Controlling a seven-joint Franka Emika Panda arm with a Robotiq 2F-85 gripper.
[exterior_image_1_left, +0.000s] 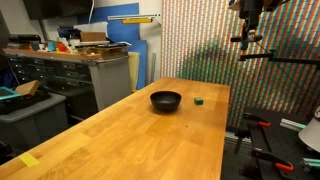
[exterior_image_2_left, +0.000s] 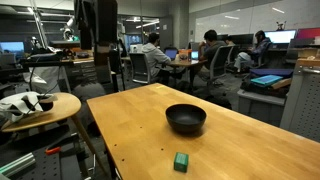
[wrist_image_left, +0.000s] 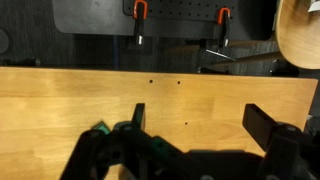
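A black bowl rests on the wooden table, with a small green block a short way from it. Exterior view 2 has the block nearer the camera than the bowl. High above the table's edge, my gripper is well clear of both. In the wrist view its two dark fingers are spread wide, so the gripper is open with only bare table below the gap. Part of the green block shows beside the left finger; the bowl is not seen there.
The long wooden table is otherwise mostly clear. Beyond one edge, a dark base with orange-red clamps shows in the wrist view. Cabinets stand to the side, and people sit at desks in the background.
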